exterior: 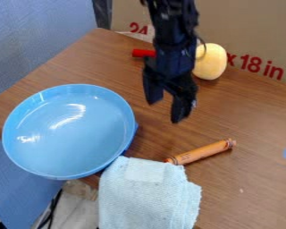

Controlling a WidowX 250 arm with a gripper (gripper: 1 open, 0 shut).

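Observation:
My black gripper (167, 100) hangs over the middle of the wooden table, blurred, its two fingers apart with nothing visible between them. A blue plate (69, 132) lies at the left, near the table's edge. An orange cylinder (202, 151) lies right of the plate, below the gripper. A pale, textured cloth (149, 195) is at the front. A pale yellow round object (210, 63) and a red object (143, 53) are behind the arm.
A cardboard box (259, 31) stands along the back. The table (253, 125) is mostly clear at the right, with a small blue patch at the edge. A blue padded surface borders it at left.

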